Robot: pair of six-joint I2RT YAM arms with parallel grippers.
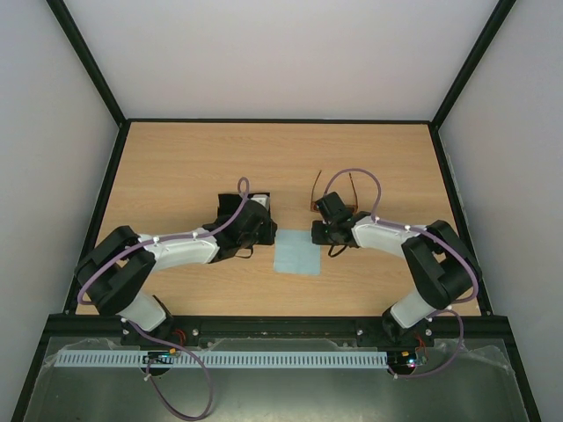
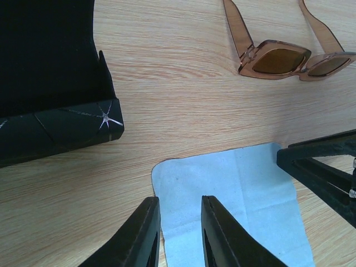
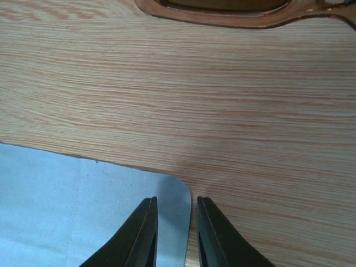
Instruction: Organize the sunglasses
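Note:
Brown sunglasses lie on the table with their temples unfolded toward the back; in the right wrist view only the lower part of the frame (image 3: 222, 15) shows. A light blue cloth (image 1: 296, 253) lies flat between the two arms. Left of it is an open black case (image 2: 55, 125), partly covered by my left arm in the top view. My left gripper hovers over the cloth's left part, fingers part open and empty. Above the cloth's far right corner, my right gripper is also part open, with nothing between its fingers.
Both grippers face each other closely across the cloth; the right gripper's fingers (image 2: 317, 147) enter the left wrist view. Bare wooden table (image 1: 281, 158) extends behind and to both sides. Dark frame posts and walls bound it.

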